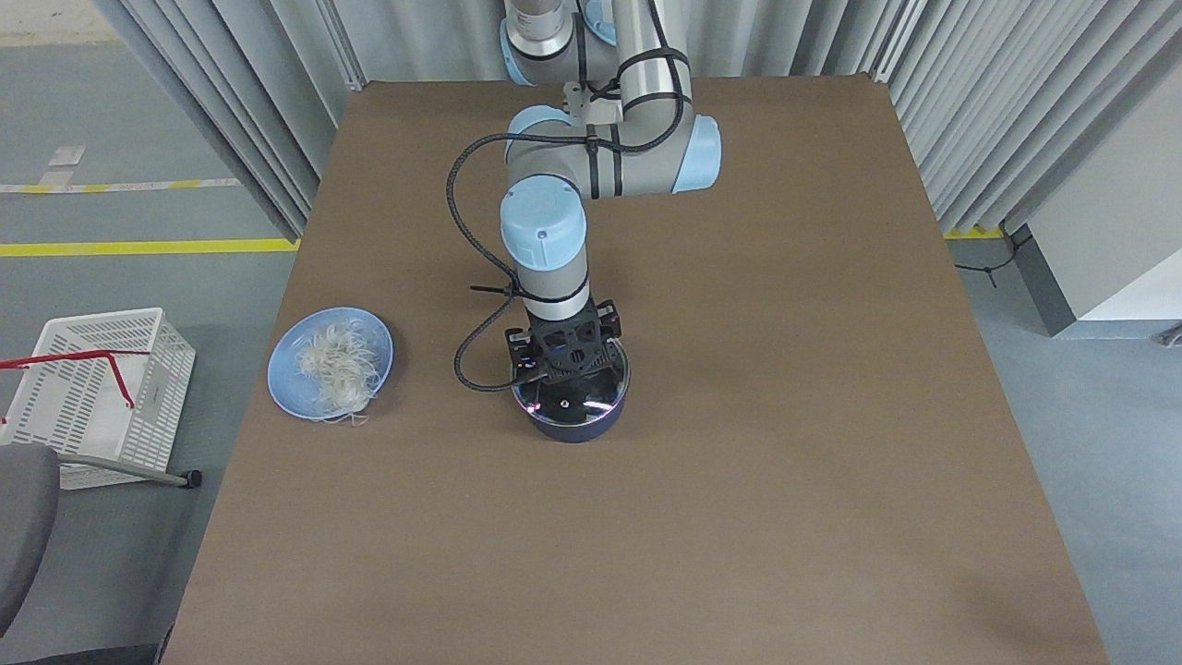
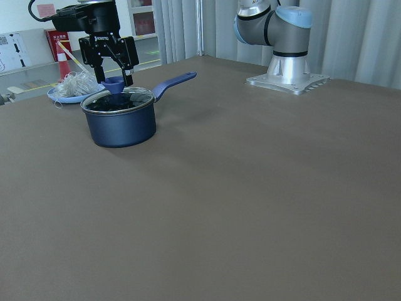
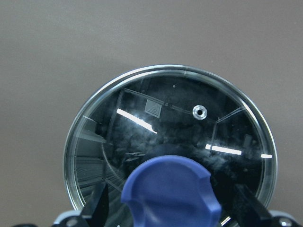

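A dark blue pot (image 2: 122, 128) with a glass lid (image 3: 109, 137) and a long handle (image 2: 175, 81) stands on the table. The gripper (image 2: 114, 75) hangs over the lid, pointing down, open, its two fingers on either side of the blue lid knob (image 3: 170, 194). In the wrist view the fingertips appear at the bottom edge, flanking the knob. From the front, the arm hides much of the lid and all of the handle.
A blue plate (image 1: 286, 382) of white noodle-like strands (image 1: 338, 366) lies left of the pot in the front view. The rest of the table (image 1: 776, 443) is clear. A white basket (image 1: 155, 410) stands on the floor beyond the table's left edge.
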